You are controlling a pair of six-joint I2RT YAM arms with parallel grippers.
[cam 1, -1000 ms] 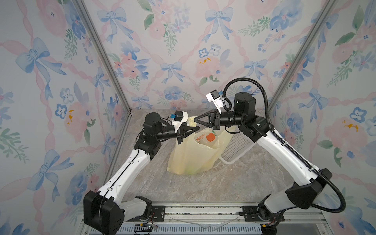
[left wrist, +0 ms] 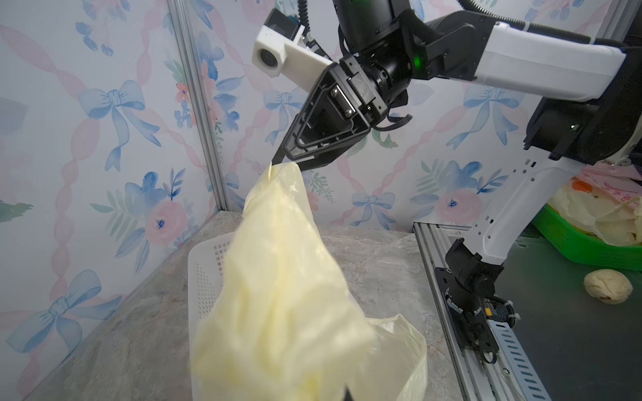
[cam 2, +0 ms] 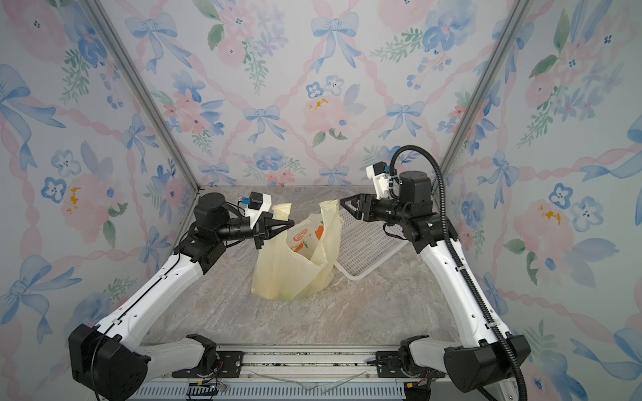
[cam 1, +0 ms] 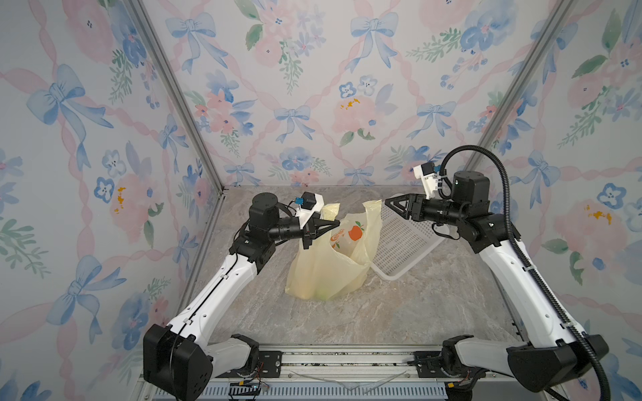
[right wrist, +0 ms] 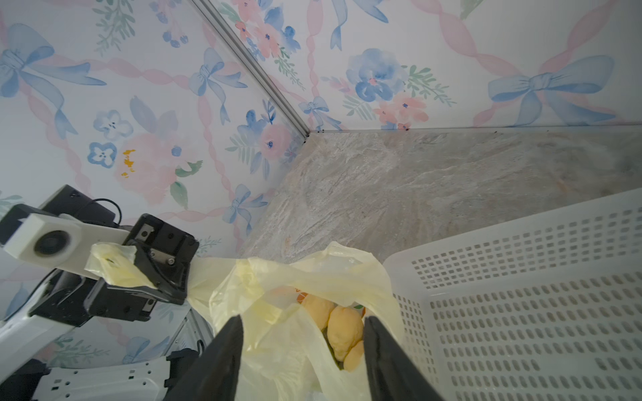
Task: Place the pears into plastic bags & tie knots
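Observation:
A pale yellow plastic bag [cam 1: 327,272] with an orange print stands upright mid-table, its mouth open. Inside it, several yellowish pears [right wrist: 343,330] show in the right wrist view. My left gripper [cam 1: 333,226] is shut on one bag handle; a tuft of film pokes out beyond its fingers. In the left wrist view the bag's film covers that gripper. To the right, my right gripper [cam 1: 390,204] is at the top of the other bag handle [cam 1: 372,215]. Its fingers [right wrist: 224,361] stand apart in the right wrist view, with bag film visible in the gap beyond them.
A white perforated basket [cam 1: 408,250] lies right of the bag, partly behind it, and looks empty where visible. The grey table [cam 1: 388,310] is clear in front. Outside the frame rail, a green basket [left wrist: 588,244] and a pale round object [left wrist: 608,286] appear.
My right gripper swung from beside the left gripper out to the right. The right-hand bag handle shifted left and now stands more upright. The left arm stayed put.

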